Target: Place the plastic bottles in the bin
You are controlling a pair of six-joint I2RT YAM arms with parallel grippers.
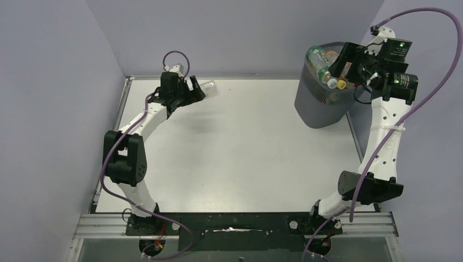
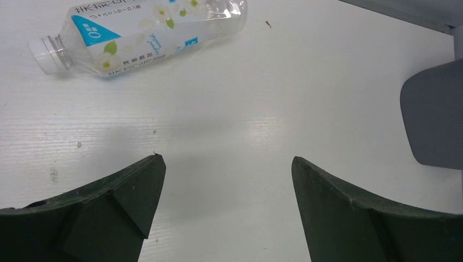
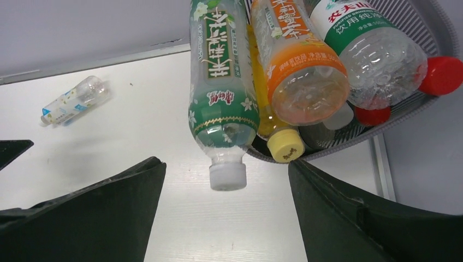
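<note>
A clear bottle (image 2: pixel 142 38) with a white-blue floral label lies on the table in front of my open left gripper, apart from its fingers. The grey bin (image 1: pixel 316 109) at the back right is full of bottles: a green-label one (image 3: pixel 224 87), an orange-label one (image 3: pixel 300 82), a water bottle (image 3: pixel 382 65) and others. My right gripper is over the bin, open, its fingers apart near the white cap of the green-label bottle, not closed on it.
The white table (image 1: pixel 240 153) is clear between the lying bottle and the bin. Walls border the back and both sides; the bin stands close to the right wall.
</note>
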